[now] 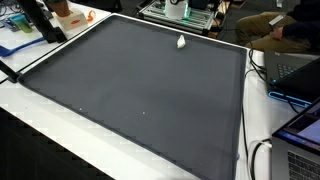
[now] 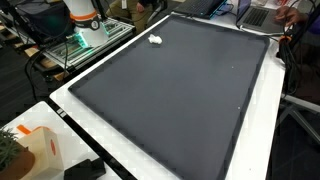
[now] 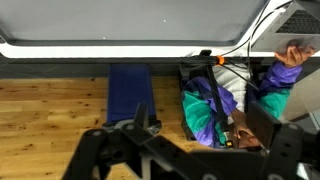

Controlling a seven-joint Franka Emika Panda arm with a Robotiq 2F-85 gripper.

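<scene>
On the grey tabletop [image 1: 140, 90], close to its far edge, a small white object [image 1: 181, 42] lies by itself. The second exterior view has the same white object [image 2: 155, 39] near the tabletop's upper left edge; what it is cannot be made out. My gripper shows only in the wrist view, where its dark fingers stand apart and open with nothing between them. Below it are the wooden floor and the table's edge, so it hangs out past the tabletop. The white object is outside the wrist view.
A seated person in purple and green clothes [image 3: 225, 95] is beside the table's edge. A navy panel [image 3: 130, 95] lies over the floor. Laptops [image 1: 300, 130] and cables line one side. A potted plant [image 2: 12, 150] stands at a near corner. Most of the tabletop is bare.
</scene>
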